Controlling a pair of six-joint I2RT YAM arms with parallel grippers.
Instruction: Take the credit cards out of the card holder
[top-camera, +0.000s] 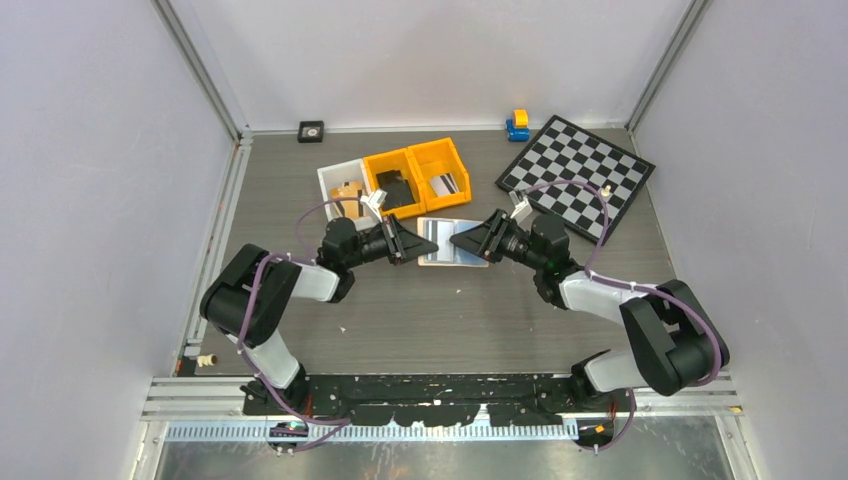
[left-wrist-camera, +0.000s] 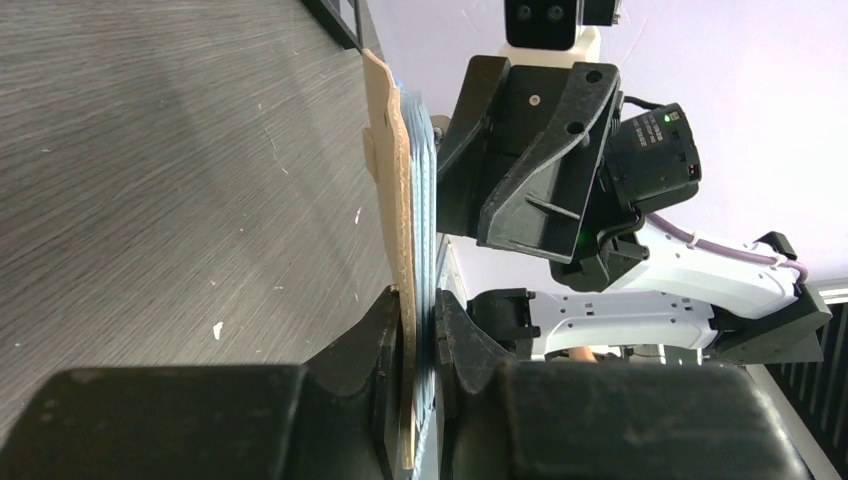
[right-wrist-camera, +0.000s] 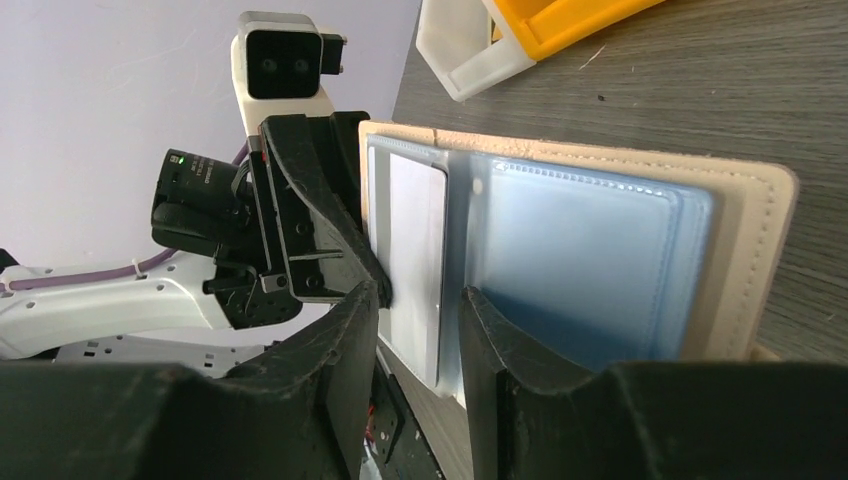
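The card holder (right-wrist-camera: 765, 200) is tan with pale blue clear pockets and lies spread open in the air between my arms. My left gripper is shut on its left edge, pinching the tan cover (left-wrist-camera: 388, 170) and the stacked blue sleeves (left-wrist-camera: 422, 180). A white card (right-wrist-camera: 412, 255) shows in the pocket on the left side. In the right wrist view my right gripper stands part open in front of that card, its fingers (right-wrist-camera: 352, 335) on either side of the card's inner edge. Nothing visible is gripped there.
An orange bin (top-camera: 437, 147) holds cards; another orange one beside it holds something black. A white bin (top-camera: 325, 180) contains a tan piece. A checkered board (top-camera: 580, 175) lies at the back right. The front table is clear.
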